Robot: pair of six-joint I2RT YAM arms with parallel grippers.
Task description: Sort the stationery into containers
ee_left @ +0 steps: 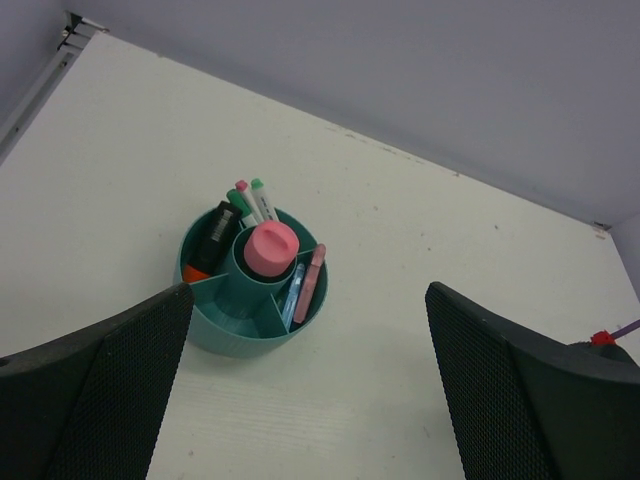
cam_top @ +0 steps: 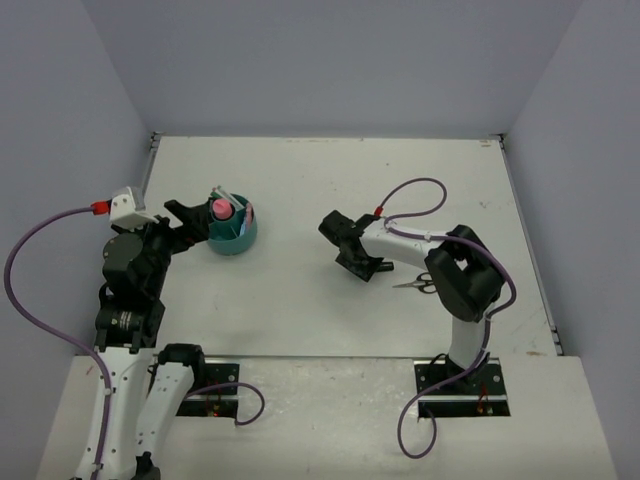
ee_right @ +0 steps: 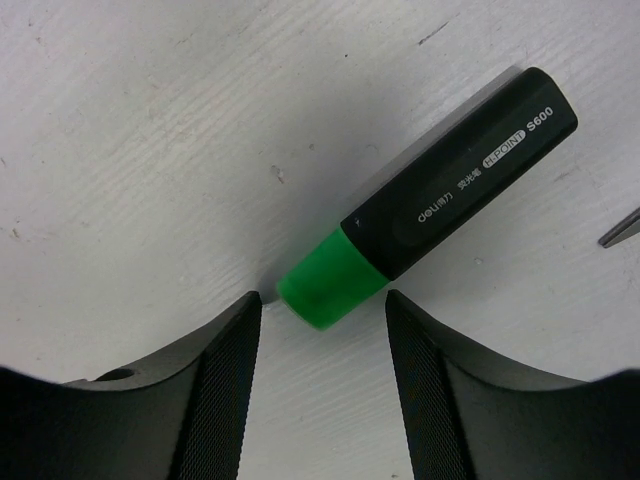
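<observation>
A black highlighter (ee_right: 462, 172) with a green cap (ee_right: 333, 280) lies on the table in the right wrist view. My right gripper is open, its fingertips on either side of the cap's end; whether they touch it I cannot tell. In the top view the right gripper partly covers that pen. A pair of scissors (cam_top: 418, 284) lies beside the right arm. The round teal divided holder (ee_left: 235, 343) contains a black marker (ee_left: 214, 239), a pink-topped item (ee_left: 271, 249) and several pens. Open and empty, my left gripper (cam_top: 190, 222) hovers beside the holder.
The white table (cam_top: 290, 300) is clear between the holder and the right arm, and along the back. Grey walls (cam_top: 345, 70) enclose the back and sides. Purple cables (cam_top: 430, 181) loop from both arms.
</observation>
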